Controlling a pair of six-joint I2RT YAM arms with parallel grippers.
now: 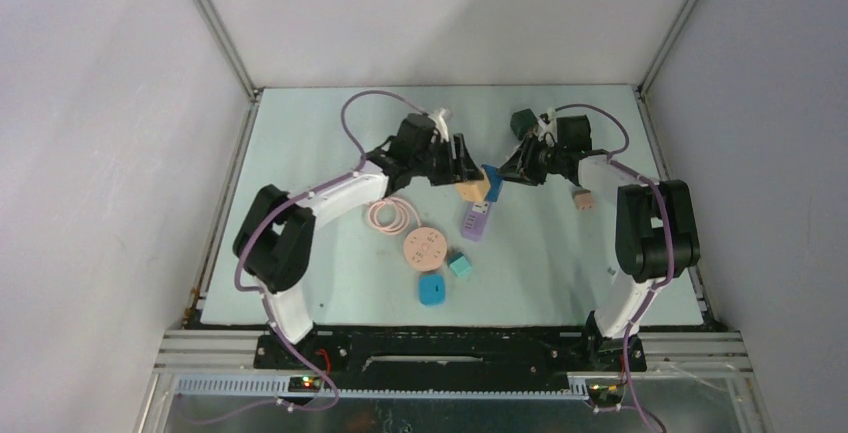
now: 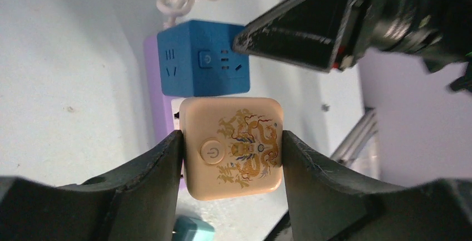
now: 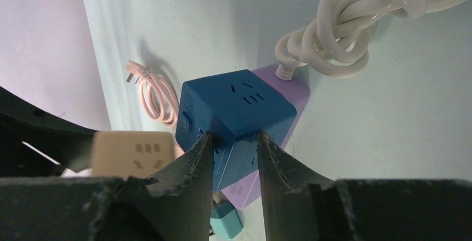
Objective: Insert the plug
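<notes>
My left gripper is shut on a beige cube adapter (image 2: 232,168) with a gold dragon print, held beside a blue cube socket (image 2: 203,71). That blue cube (image 3: 234,113) sits over a purple power strip (image 3: 298,102). My right gripper has its fingertips at the corner of the blue cube, not gripping it. In the top view both grippers meet near the middle of the table, the left holding the beige cube (image 1: 473,189), the right at the blue one (image 1: 492,185).
A pink coiled cable (image 1: 393,215), pink round socket (image 1: 425,249), teal cube (image 1: 460,264), blue square block (image 1: 432,289), green cube (image 1: 523,122) and small pink block (image 1: 584,201) lie around them. The back left corner of the table is clear.
</notes>
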